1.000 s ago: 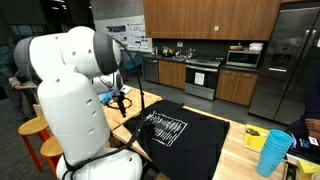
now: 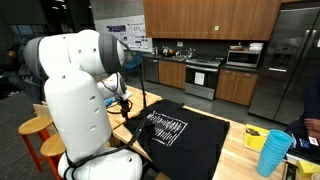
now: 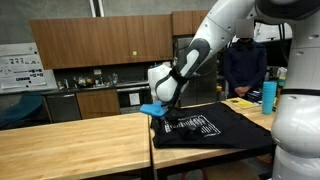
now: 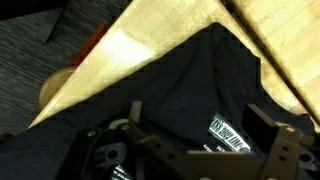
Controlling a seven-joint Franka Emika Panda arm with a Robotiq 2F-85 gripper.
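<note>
A black cloth (image 2: 178, 130), printed with white lettering, lies spread over the wooden table. My gripper is open above one part of it, and nothing shows between the fingers. Below the fingers in the wrist view, the dark fabric (image 4: 175, 75) has a folded corner and a white printed patch. From the second exterior view, the gripper (image 3: 160, 122) hangs low at the cloth's far left end; contact with the fabric cannot be made out.
Bare table (image 3: 70, 140) stretches out left of the cloth. A stack of blue cups (image 2: 272, 153) and a yellow item (image 2: 256, 137) stand at the right. Orange stools (image 2: 37, 124) are beside the table edge. A person (image 3: 247, 70) stands at the back.
My arm's wrist has come a little rightward and lower at the left end of the cloth. The cloth looks the same.
</note>
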